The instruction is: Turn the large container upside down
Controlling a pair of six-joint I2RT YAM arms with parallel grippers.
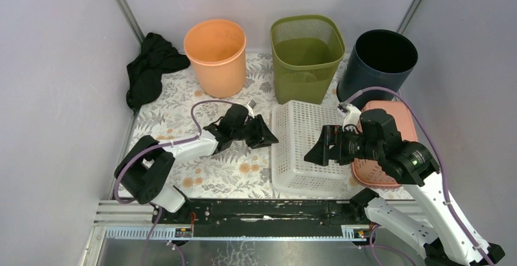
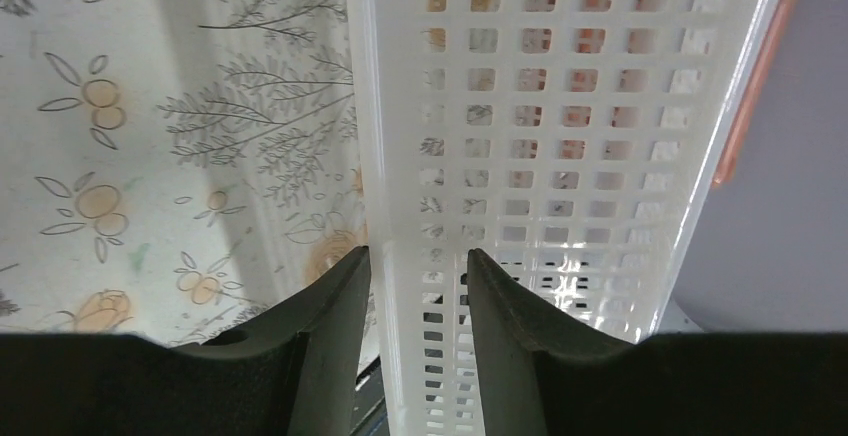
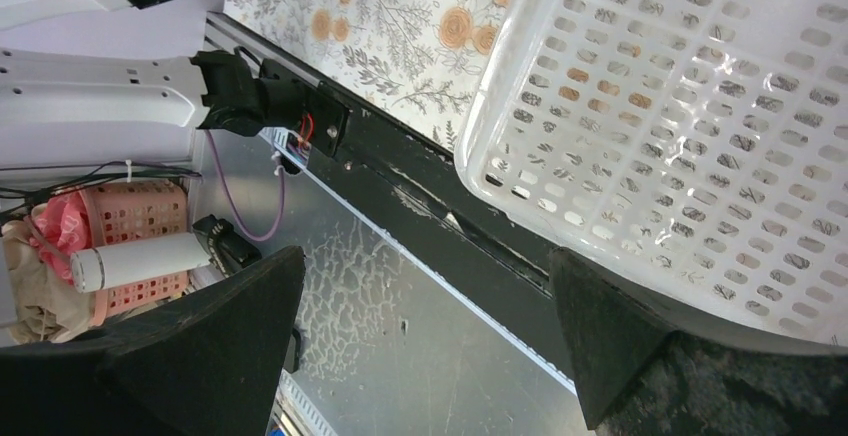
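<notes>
The large white perforated container lies upside down on the patterned mat, with its flat base uppermost. At its left edge is my left gripper. In the left wrist view, the left gripper's fingertips stand a small gap apart over the container's edge strip; whether they clamp it is unclear. Above the container's right part hovers my right gripper. The right wrist view shows the right gripper's wide-apart fingers with nothing held, and the container to the right.
An orange bin, a green bin and a dark blue bin stand along the back. A salmon basket lies right of the container, partly under my right arm. Black cloth is at back left. The mat's left side is free.
</notes>
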